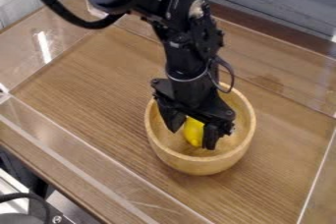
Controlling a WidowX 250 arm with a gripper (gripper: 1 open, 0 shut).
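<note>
My black gripper (197, 125) reaches down into a light tan bowl (197, 164) near the middle of the view. Between its fingers sits a small yellow object (194, 133), partly hidden by the gripper. The frames do not show clearly whether the fingers press on it.
A wooden tabletop (73, 81) surrounds the bowl, with clear space to the left and right. A pale wall runs along the back right, and dark cables show at the lower left corner.
</note>
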